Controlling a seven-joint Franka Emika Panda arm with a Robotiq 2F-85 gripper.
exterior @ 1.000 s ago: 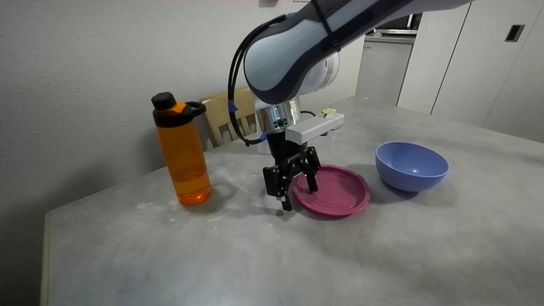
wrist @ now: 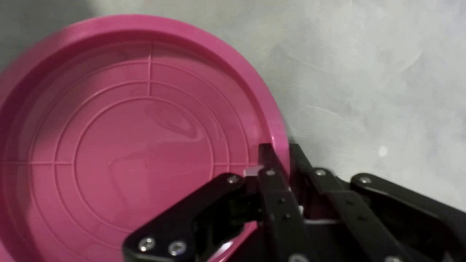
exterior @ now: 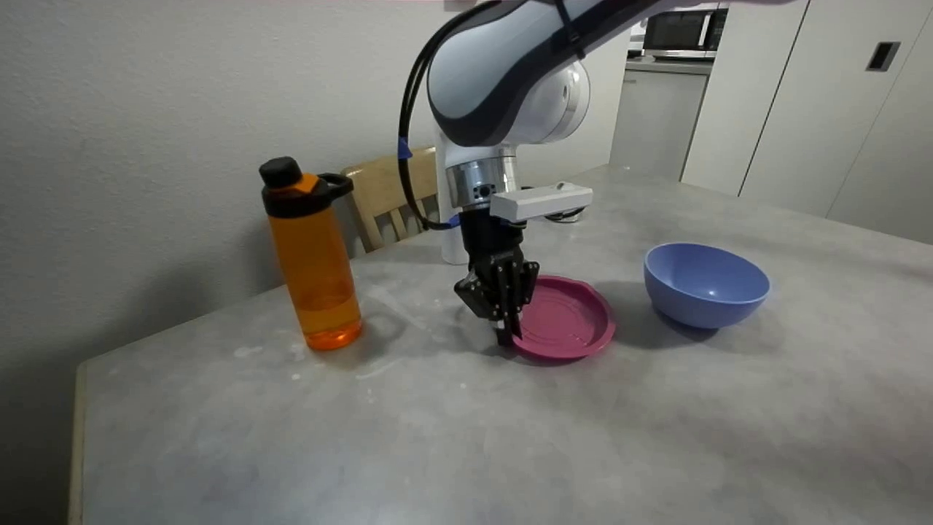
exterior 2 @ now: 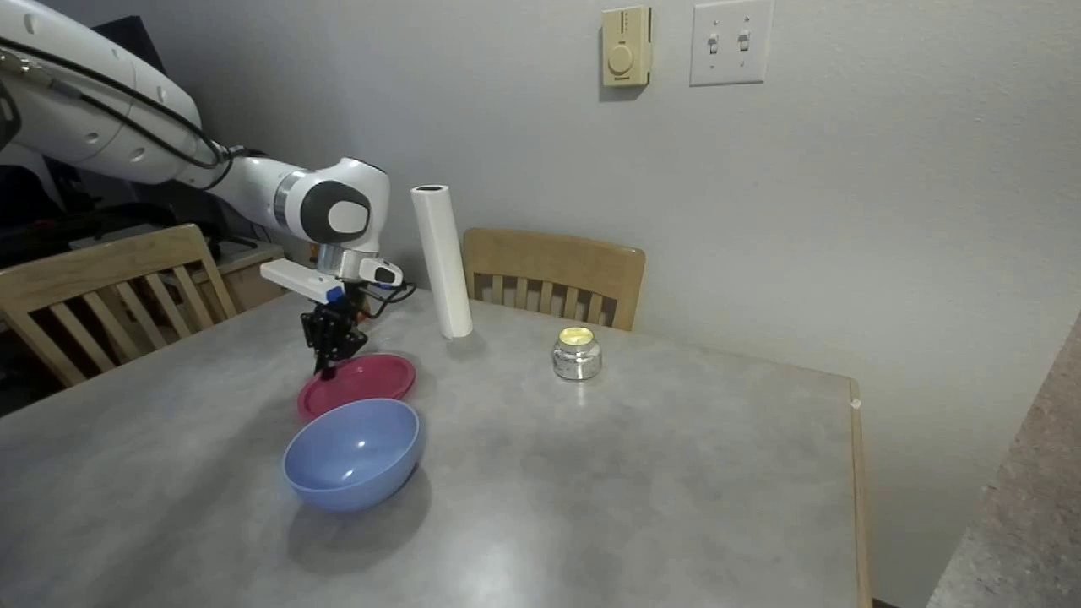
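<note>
A round pink plate (exterior: 566,320) with a raised rim is beside the blue bowl (exterior: 706,284) on the grey table. My gripper (exterior: 507,337) points down at the plate's edge and is shut on its rim. In the wrist view the rim of the plate (wrist: 144,131) passes between the two black fingers, one inside the plate and one outside. Exterior view 2 shows the plate (exterior 2: 366,379) behind the bowl (exterior 2: 355,456), with the gripper (exterior 2: 326,371) at its far left edge. Whether the plate touches the table under the gripper is hard to tell.
An orange bottle (exterior: 316,262) stands upright to the left of the arm. A white paper roll (exterior 2: 442,263) and a small silver jar (exterior 2: 577,355) stand near the wall side. The table's front in exterior view 1 is clear.
The fingers were apart astride the plate's rim and have closed on it. Gripper and plate now sit slightly farther back, the plate shifted a little left. Bowl and bottle have stayed put.
</note>
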